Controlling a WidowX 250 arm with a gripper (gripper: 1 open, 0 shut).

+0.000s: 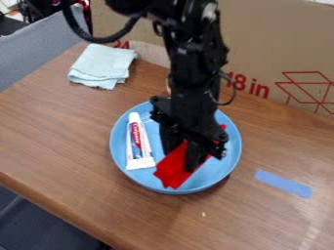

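Observation:
My gripper (189, 146) is low over the blue plate (144, 178), shut on a red object (174, 172) that is tilted and partly hidden by the black fingers and housing. A white tube with red and blue print, like toothpaste (139, 142), lies on the left part of the plate, beside the red object.
A folded pale cloth (102, 64) lies at the back left. A cardboard box (280, 68) stands behind the table. A blue tape strip (283, 184) is on the wooden table at the right. The table's left part is otherwise clear.

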